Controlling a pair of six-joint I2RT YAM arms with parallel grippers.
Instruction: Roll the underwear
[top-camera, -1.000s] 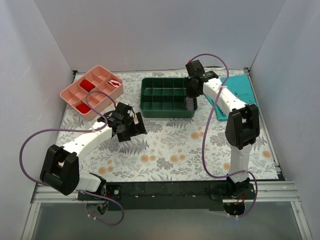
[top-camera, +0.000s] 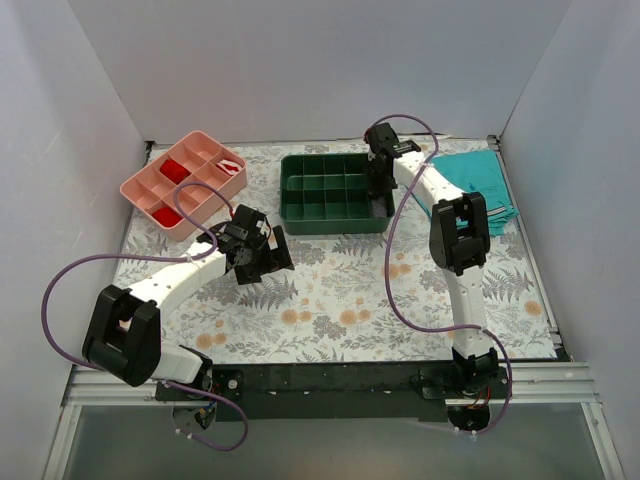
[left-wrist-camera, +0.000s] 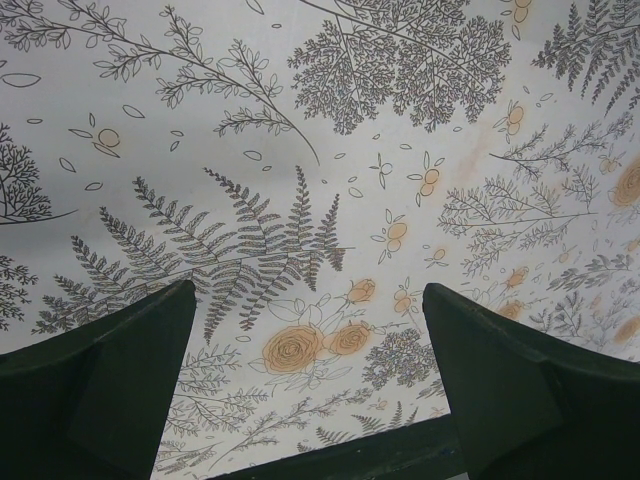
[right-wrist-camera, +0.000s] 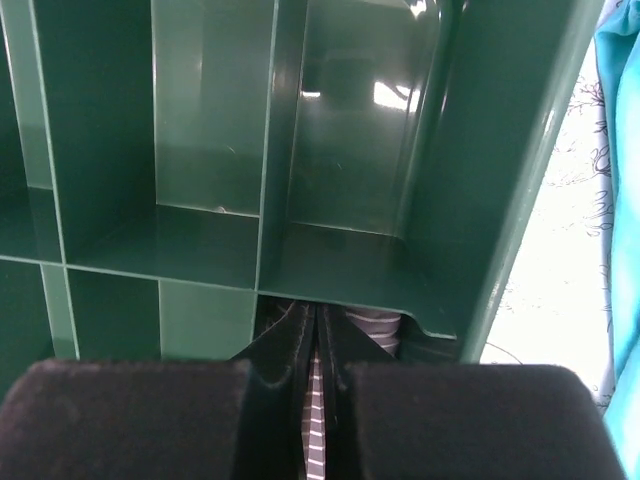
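In the right front compartment of the green divided box (top-camera: 335, 227) lies a dark underwear with pale stripes (right-wrist-camera: 375, 322), largely covered by my right gripper. The right fingertips point down into that compartment against the striped cloth and stand close together. Whether they pinch any fabric cannot be told. Over the bare patterned table to the left, my left gripper is open, with only the printed tabletop visible between its fingers.
A pink divided box (top-camera: 135, 190) at the back left holds red cloths (top-camera: 174, 171) and a red-and-white one (top-camera: 230, 167). Turquoise cloth (top-camera: 475, 172) lies right of the green box. The table's middle front is clear.
My right arm has swung left, and its gripper has moved slightly left and down over the striped cloth, hiding more of it. The left arm has stayed still.
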